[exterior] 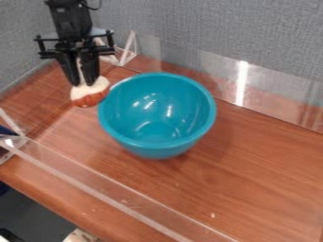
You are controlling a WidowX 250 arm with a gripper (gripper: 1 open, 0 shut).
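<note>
The black gripper (82, 70) reaches down at the upper left of the camera view, its fingertips at a round white object with an orange-red underside (90, 92). Whether the fingers grip it or only touch it cannot be told. The turquoise bowl (157, 119) sits just right of that object, in the middle of the wooden table (240, 189).
A clear triangular bracket (124, 53) is at the back beside a clear panel along the wall. Another clear structure with a dark item (8, 136) is at the left edge. The table's right half is clear.
</note>
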